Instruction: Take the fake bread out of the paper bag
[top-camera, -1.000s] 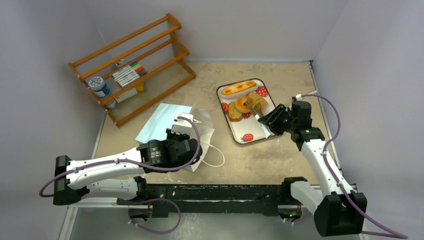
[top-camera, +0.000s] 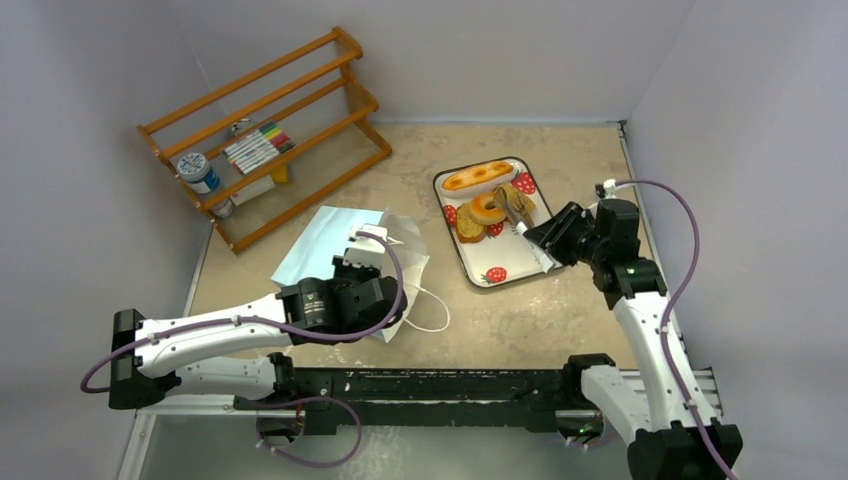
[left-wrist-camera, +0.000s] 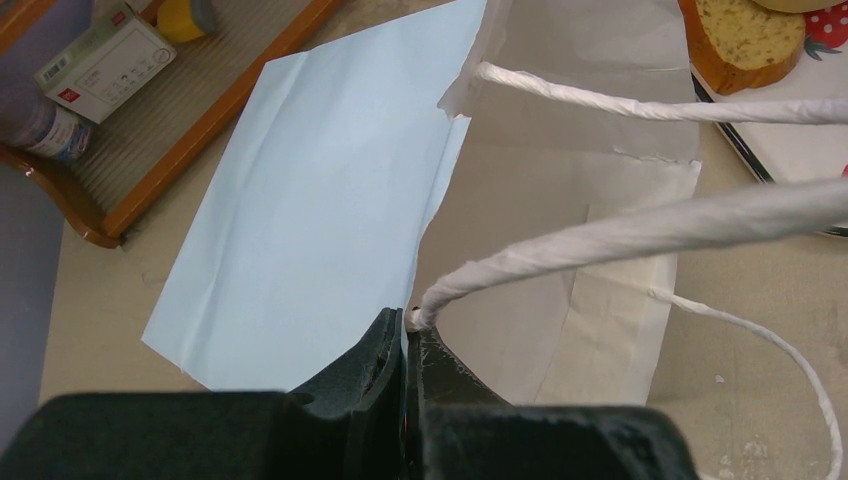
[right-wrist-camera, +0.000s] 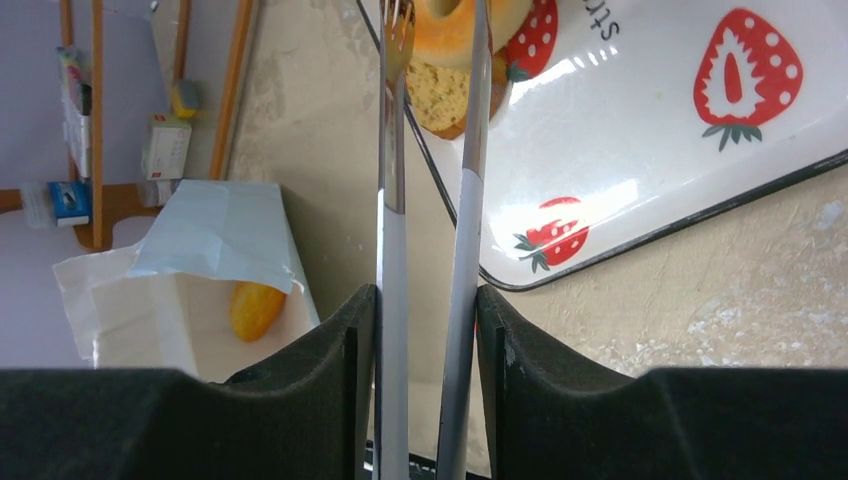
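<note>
The paper bag, white with a light blue side, lies on its side; my left gripper is shut at its edge by a twisted handle. In the right wrist view an orange piece of bread shows inside the bag. My right gripper is over the tray, open, its long forked tongs reaching the bread there: a ring-shaped bun, slices and a long loaf.
A wooden rack with jars, pens and boxes stands at the back left. Walls surround the worktop, whose back middle and front right are clear.
My right arm has shifted slightly to the right and toward the front, its tongs moving with it over the tray. My left arm looks the same.
</note>
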